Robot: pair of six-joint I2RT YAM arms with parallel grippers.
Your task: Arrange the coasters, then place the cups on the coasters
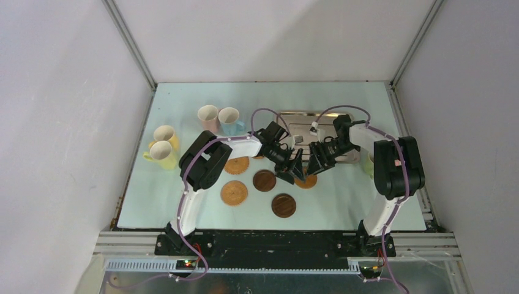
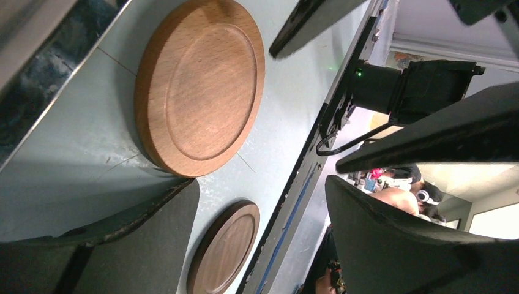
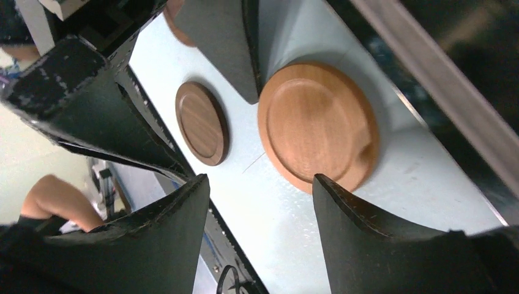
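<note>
A light wooden coaster lies below both grippers, partly covered by their fingers in the top view. My left gripper is part open on its left, with nothing between the fingers. On the other side my right gripper is also part open and empty between its fingers. Both wrist views show the coaster flat and bare. Several cups stand away from the grippers: pink, blue, two yellow ones, and a green cup mostly hidden by the right arm.
Behind the coaster sits a metal tray, its edge close to both grippers. Dark coasters and woven coasters lie to the left and in front. The two grippers are very close together. The front right of the table is clear.
</note>
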